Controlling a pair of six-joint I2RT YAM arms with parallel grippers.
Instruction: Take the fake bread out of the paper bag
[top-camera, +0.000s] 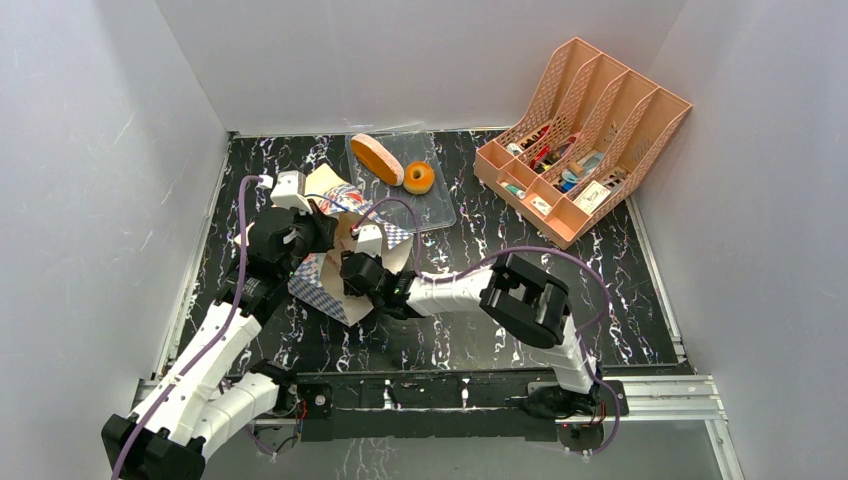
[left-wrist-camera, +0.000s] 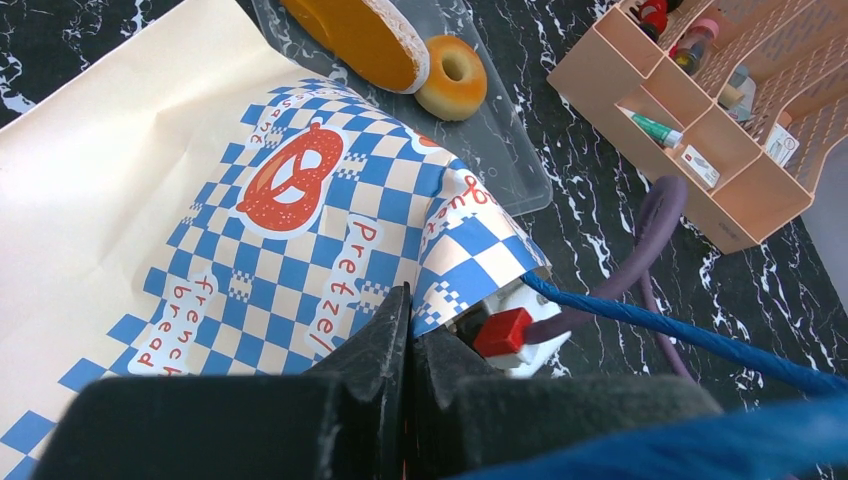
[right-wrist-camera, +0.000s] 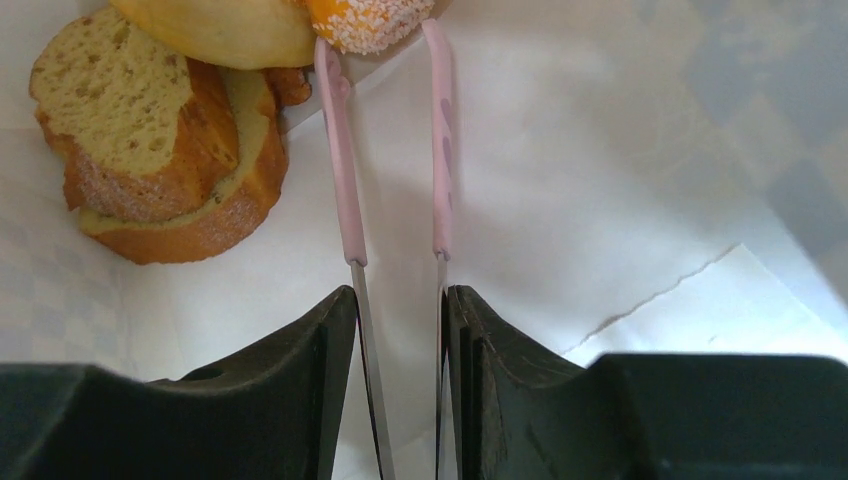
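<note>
The checkered paper bag lies open on the black table. My left gripper is shut at the bag's upper edge; the pretzel-printed paper rises beside its fingertips. Inside the bag, my right gripper holds pink-tipped tongs at a sesame-topped bread, beside a yellow bread piece and two bread slices. The tongs' tips stand a little apart, apparently on the sesame bread.
A clear tray behind the bag holds a long bread and a bagel. A peach organizer with small items stands at back right. The table's front right is clear.
</note>
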